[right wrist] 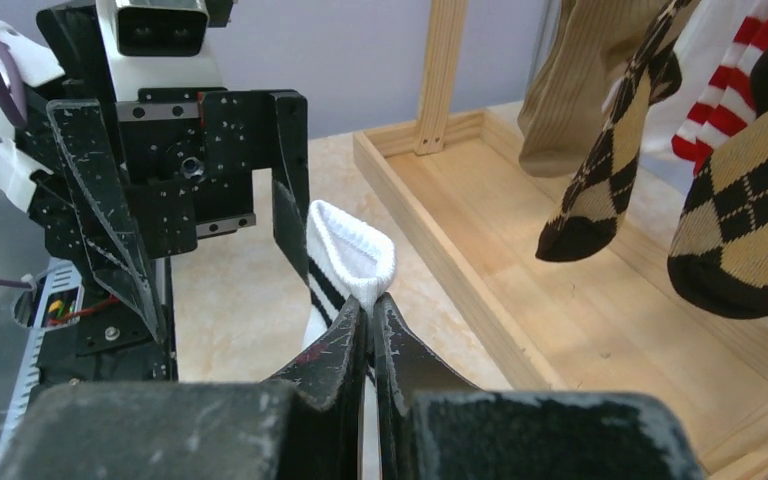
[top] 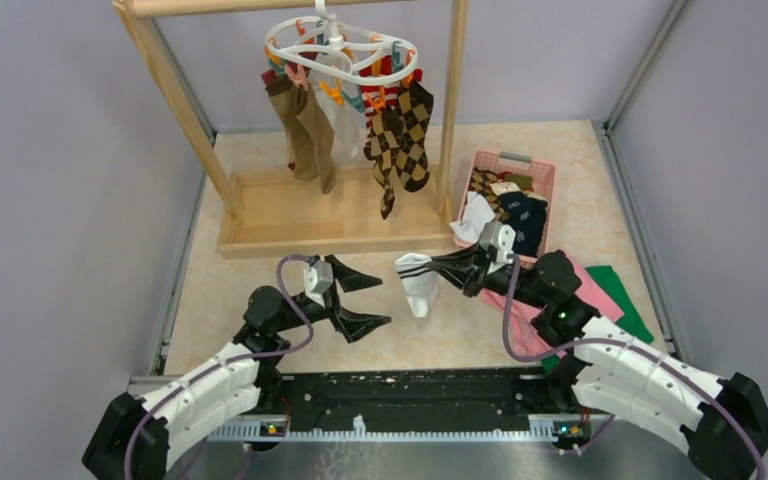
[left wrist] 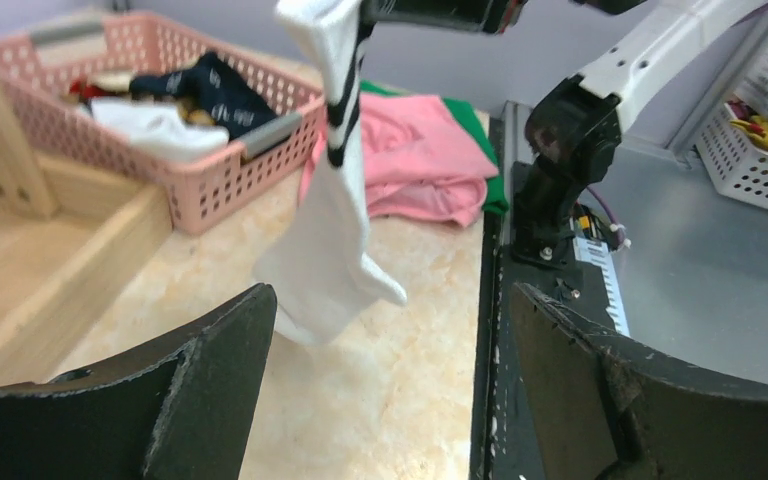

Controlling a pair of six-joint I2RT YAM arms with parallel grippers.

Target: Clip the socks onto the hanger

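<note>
A white sock [top: 419, 284] with dark stripes dangles from my right gripper [top: 408, 266], which is shut on its top edge; in the right wrist view the cuff [right wrist: 355, 250] bunches at the fingertips. In the left wrist view the same sock [left wrist: 330, 240] hangs ahead, between and beyond the open fingers. My left gripper [top: 387, 301] stands wide open to the left of the sock, nothing in its fingers. The white hanger [top: 341, 50] holds brown socks [top: 305, 130], argyle socks [top: 400, 140], red-striped and white ones on coloured clips [top: 332, 91].
A pink basket [top: 552, 195] with more socks sits right of the wooden rack [top: 340, 243]. Pink cloth [top: 520, 318] and green cloth [top: 625, 305] lie under the right arm. The table [top: 260, 300] between rack and front edge is mostly bare.
</note>
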